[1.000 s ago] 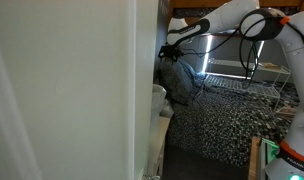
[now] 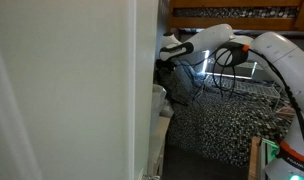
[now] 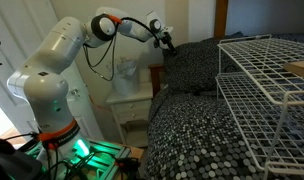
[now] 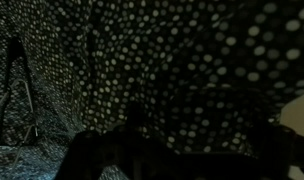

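Black bedding with small pale dots (image 4: 162, 60) fills most of the wrist view, folded and dim. My gripper is open at the bottom of that view, its dark fingers hard to make out against the cloth. Seen from exterior view 2, the gripper (image 3: 170, 46) hangs at the far end of the outstretched arm, at the upper left edge of a raised heap of bedding (image 3: 197, 68). Whether the fingertips touch the cloth, I cannot tell. In exterior view 1 the gripper (image 2: 162, 65) is small and partly hidden beside a pale panel.
A white wire rack (image 3: 257, 85) stands on the right of the bed. Behind the arm is a white nightstand (image 3: 130, 108) by the wall. The pale panel (image 2: 67, 90) blocks the left of exterior view 1. Flat bedding (image 3: 187, 140) covers the foreground.
Over the last second the arm has reached lower, bringing the gripper down toward the raised bedding. The bedding shows no clear movement.
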